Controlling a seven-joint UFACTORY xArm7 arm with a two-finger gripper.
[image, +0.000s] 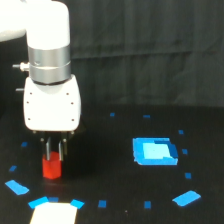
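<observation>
A small red block (51, 168) stands on the dark table at the lower left of the camera view. My white gripper (54, 150) points down at it from above, its dark fingers reaching the block's top part. They overlap the block's upper edge in this view. Dark fingers against the dark background hide whether they press on the block or only stand around it.
To the right lies a blue-taped square with a pale middle (157, 151). A white piece with blue tape (54, 212) sits at the front edge, near the block. Blue tape marks dot the table; the middle is clear.
</observation>
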